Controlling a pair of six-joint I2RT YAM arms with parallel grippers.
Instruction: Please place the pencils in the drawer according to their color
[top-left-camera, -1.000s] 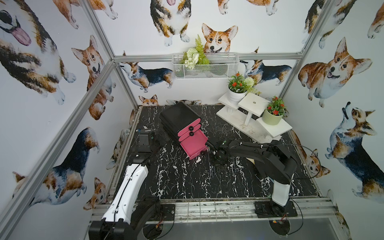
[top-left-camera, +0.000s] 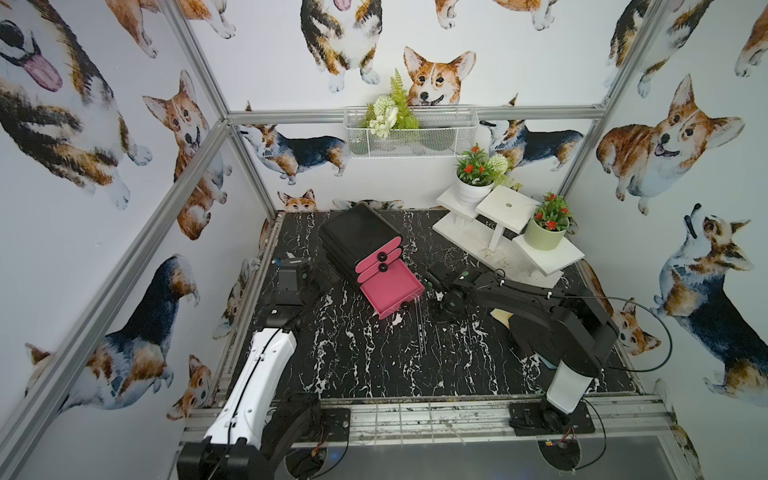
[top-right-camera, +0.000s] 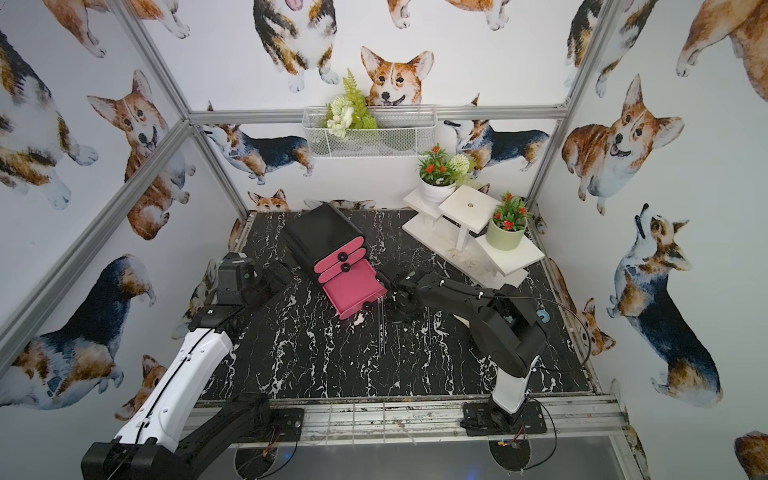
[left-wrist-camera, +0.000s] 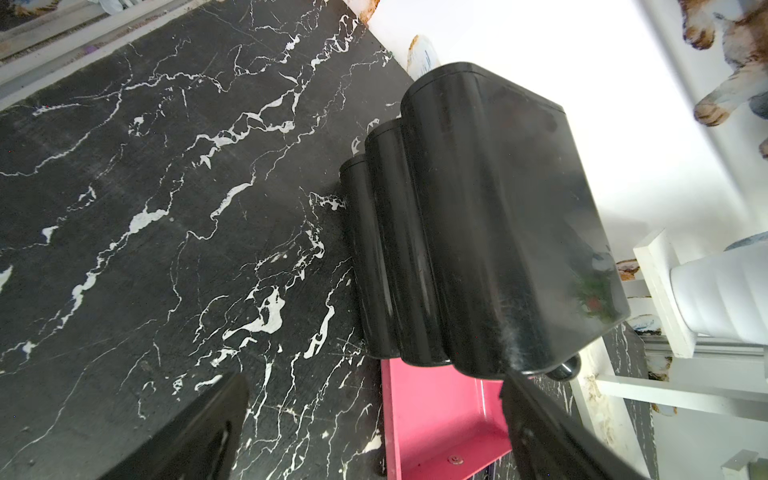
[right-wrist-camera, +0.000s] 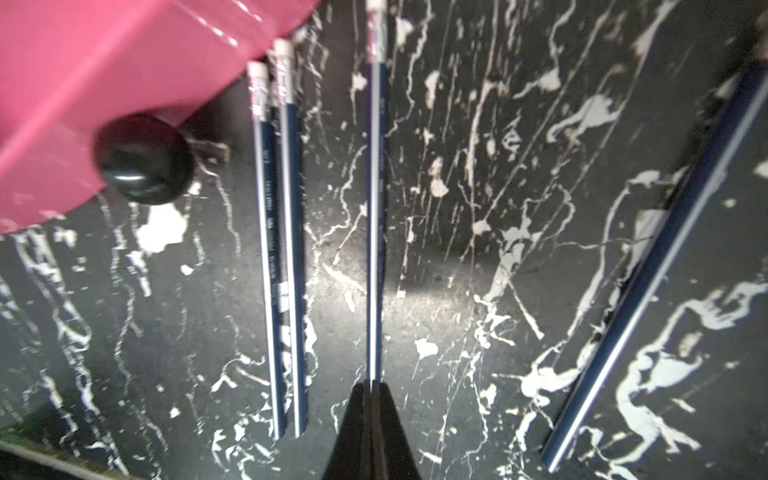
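Note:
A black drawer unit (top-left-camera: 360, 232) with pink drawers stands mid-table, its bottom drawer (top-left-camera: 390, 288) pulled out; the part of that drawer visible in the left wrist view looks empty. Several dark blue pencils (right-wrist-camera: 374, 224) with white erasers lie on the table beside it in the right wrist view, one (right-wrist-camera: 648, 272) apart at the right. My right gripper points down over the middle pencils, shut. My left gripper stands open at the left of the unit, nothing between its fingers.
A white tiered stand (top-left-camera: 504, 208) with two potted plants is at the back right. A wire basket (top-left-camera: 412, 148) hangs on the back wall. Bare table lies at the front and left. Pale objects lie partly hidden beneath the right arm.
My right arm has shifted slightly right, its gripper moving a little away from the drawer's right side. The fingers of my right gripper closed at the dark blue pencils beside the drawer without catching one. The left arm and drawer unit stay still.

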